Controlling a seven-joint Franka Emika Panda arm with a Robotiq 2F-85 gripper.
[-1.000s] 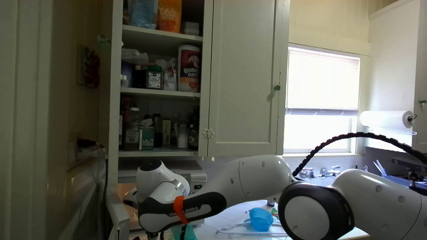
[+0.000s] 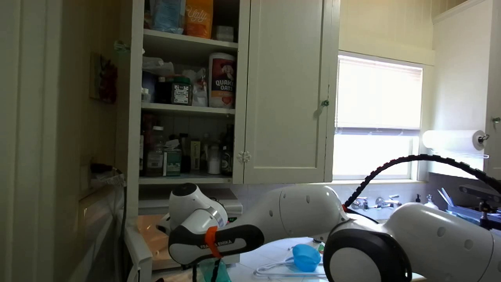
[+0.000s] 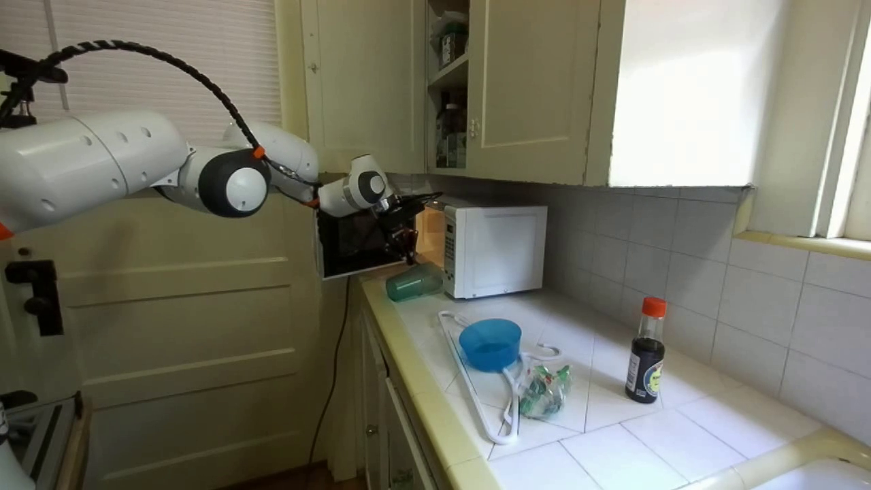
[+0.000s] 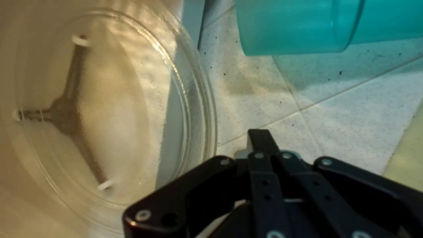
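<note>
In the wrist view my gripper is shut, with no object visible between its fingers. It is over the counter just outside the open microwave [image 3: 499, 249], whose clear glass turntable [image 4: 202, 101] shows at left. A translucent teal cup [image 4: 293, 27] lies on its side on the white tiles at the top of that view. From the side, the gripper [image 3: 405, 243] hangs above and near the same cup [image 3: 414, 282], apart from it as far as I can tell. In exterior view 1 the arm hides the fingers.
The microwave door [image 3: 359, 237] stands swung open beside the arm. Farther along the counter are a blue bowl [image 3: 490, 344], white hangers [image 3: 473, 392], a crinkled clear bag [image 3: 545, 392] and a red-capped sauce bottle [image 3: 646, 355]. Cabinets hang overhead.
In exterior view 1 the arm's wrist has shifted a little to the right and slightly up, turning somewhat. The bowl and hangers have stayed in place.
</note>
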